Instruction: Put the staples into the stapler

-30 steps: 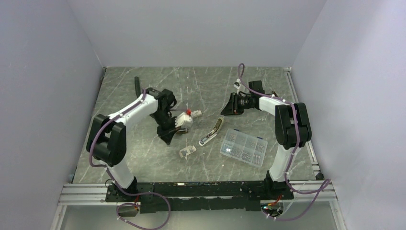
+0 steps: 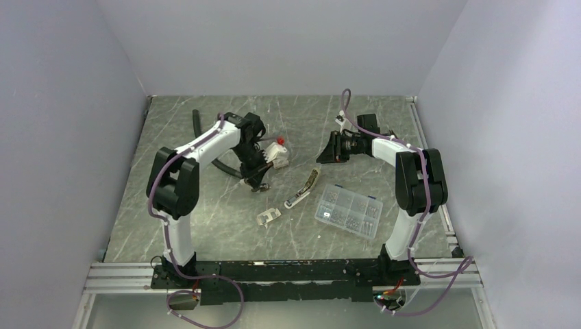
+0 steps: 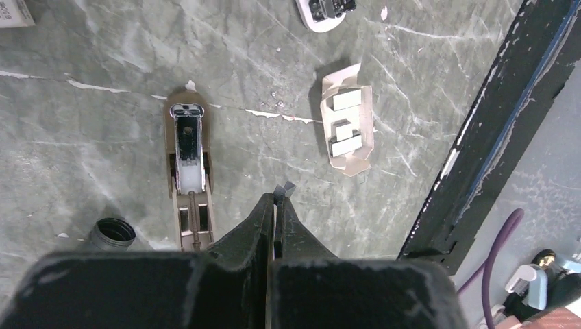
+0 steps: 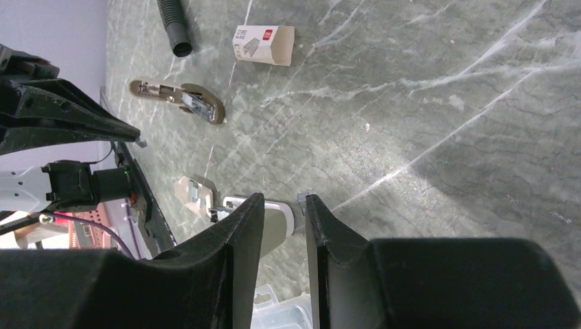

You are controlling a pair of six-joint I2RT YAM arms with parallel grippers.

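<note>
Beside my left gripper lies a brown stapler (image 3: 188,157), opened with its metal magazine showing. The left fingers are shut above the table; a tiny grey piece shows at their tips, and I cannot tell whether it is held or part of them. An opened carton (image 3: 348,120) holds several pale strips that look like staples. A second, pale-bodied stapler (image 2: 302,188) lies opened out at mid-table, partly covered by a finger in the right wrist view. My right gripper stands part open near it, nothing visible between its fingers.
A small white printed box (image 4: 264,44) stands toward the back. A clear compartment case (image 2: 349,210) lies front right. At the left is a black ribbed tube (image 4: 175,27). Bare table lies at the back and around the right gripper.
My left arm has swung to the right. The right arm has hardly moved; the carton and pale-bodied stapler stay put.
</note>
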